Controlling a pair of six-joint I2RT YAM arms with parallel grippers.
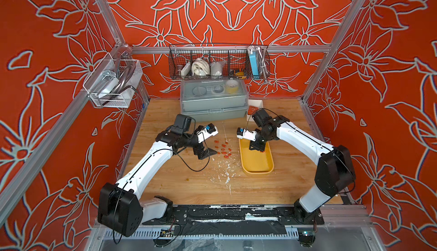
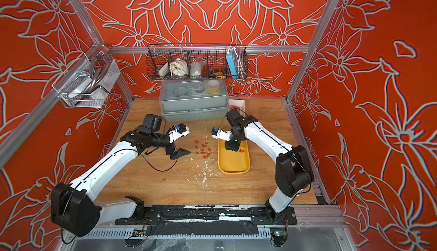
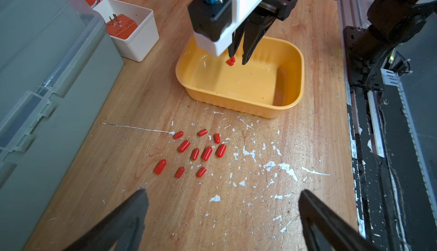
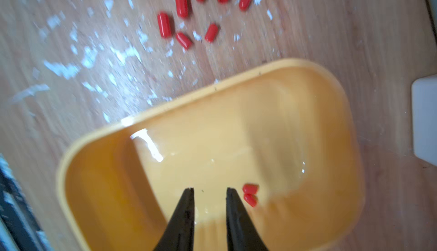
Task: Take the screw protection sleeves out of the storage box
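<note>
Two small red sleeves (image 4: pixel 250 188) lie close together on the floor of the yellow box (image 4: pixel 202 95), toward one end. Over that box is my right gripper, its narrow fingers parted and nothing between them. The sleeves sit just beside one fingertip in the right wrist view. Several more red sleeves lie scattered on the wooden table beside the box. My left gripper stands wide open and empty, on the other side of those loose sleeves from the box.
At the back stands a large lidded bin (image 1: pixel 214 100). A small white container (image 3: pixel 136 37) with an orange-red item in it sits next to the bin. White scuffs mark the table around the loose sleeves. The table's front is clear.
</note>
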